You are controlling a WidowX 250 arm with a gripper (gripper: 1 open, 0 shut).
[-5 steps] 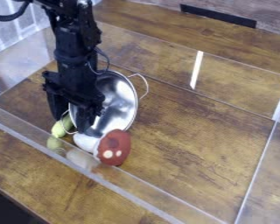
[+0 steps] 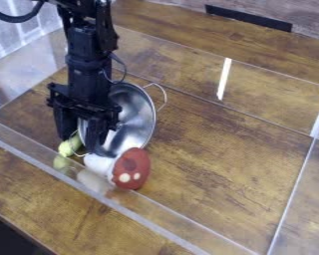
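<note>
The black robot arm (image 2: 89, 60) reaches down from the top left, and its gripper (image 2: 83, 125) is low over a silver metal bowl (image 2: 136, 115). The bowl leans behind and right of the gripper. A pale green object (image 2: 69, 146) lies below the gripper, and a white object (image 2: 101, 159) sits beside a red toy with white spots (image 2: 133, 169), perhaps a mushroom, at the bowl's front. The fingertips are dark and partly hidden, so what is between them cannot be told.
A clear low wall (image 2: 189, 212) runs along the front, with another clear panel (image 2: 306, 189) at the right. The wooden table (image 2: 235, 120) is bare to the right of the bowl. A white strip (image 2: 223, 78) lies farther back.
The gripper has shifted slightly over the bowl's left part. The bowl and objects in front of it look almost unchanged.
</note>
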